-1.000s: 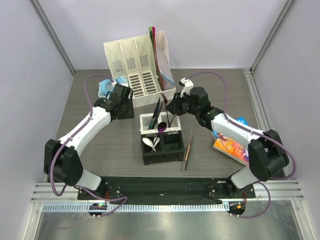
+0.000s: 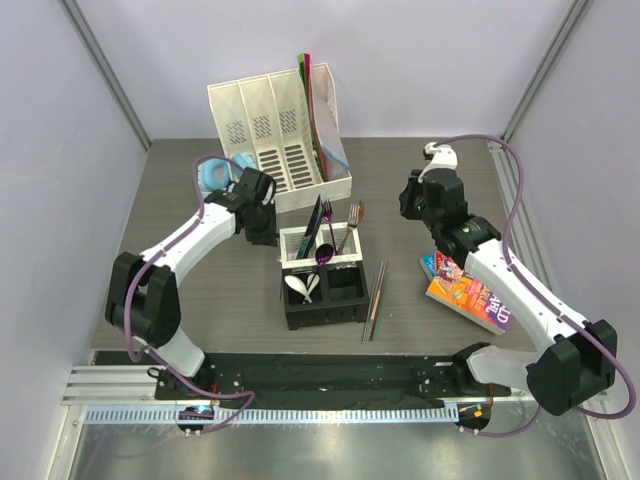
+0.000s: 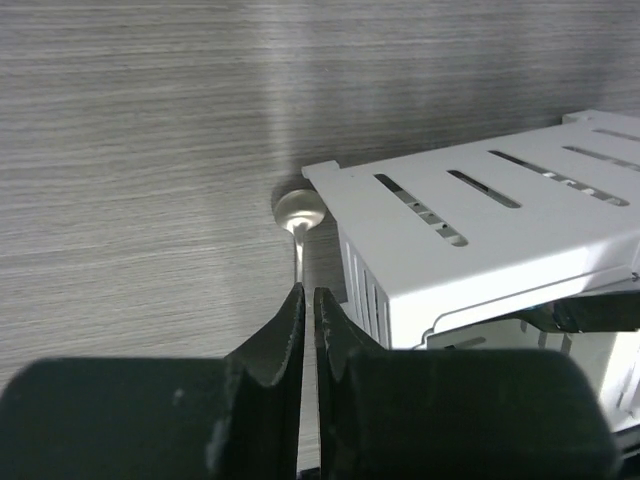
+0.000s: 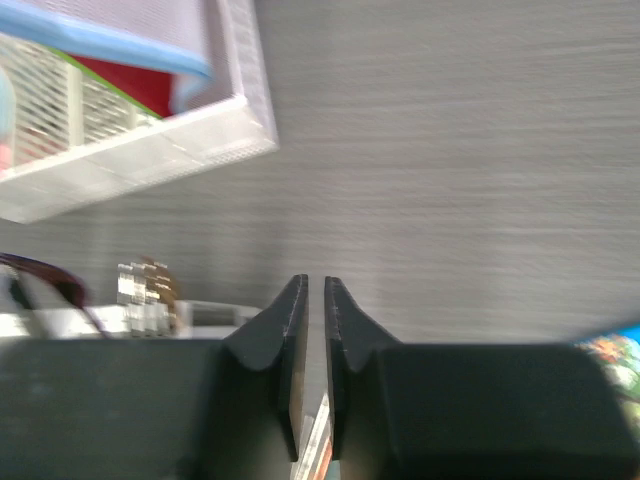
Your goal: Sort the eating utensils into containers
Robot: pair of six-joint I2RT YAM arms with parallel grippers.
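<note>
A white divided container (image 2: 288, 262) holds dark knives (image 2: 312, 230), forks (image 2: 354, 214) and a brown-ended utensil (image 2: 361, 212). In front of it, the black container (image 2: 325, 314) has white spoons (image 2: 300, 287) in its left side. A purple ladle (image 2: 324, 254) leans where the two containers meet. Left of the white container is my left gripper (image 2: 264, 240), slightly open and empty; its wrist view shows a metal spoon (image 3: 299, 212) on the table ahead of the fingertips. My right gripper (image 2: 408, 208) hangs right of the containers, a narrow empty gap between its fingers.
Chopsticks (image 2: 376, 302) lie on the table right of the black container. A white rack (image 2: 320, 195) stands behind, with a blue cloth item (image 2: 212, 174) at its left. Books (image 2: 468, 292) lie under the right arm. The table's back right is clear.
My right gripper has moved right, away from the white container, leaving forks and the brown-ended utensil visible there. My left gripper has shifted slightly right and forward.
</note>
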